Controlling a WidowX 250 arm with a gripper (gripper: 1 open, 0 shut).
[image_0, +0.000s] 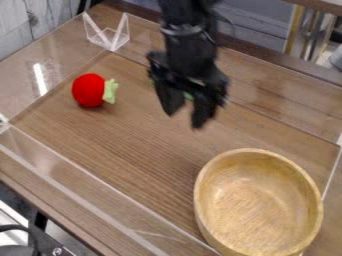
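The black robot gripper (187, 105) is raised over the upper middle of the wooden table, blurred by motion, so its fingers' state is unclear. A small green piece shows partly behind it. The red round object (90, 90) with a pale green tip lies at the left. A large empty yellow bowl (257, 212) sits at the front right.
A clear wire-like or plastic holder (110, 30) stands at the back left. The middle and front left of the table (120, 170) are bare. Dark cables lie at the lower left edge.
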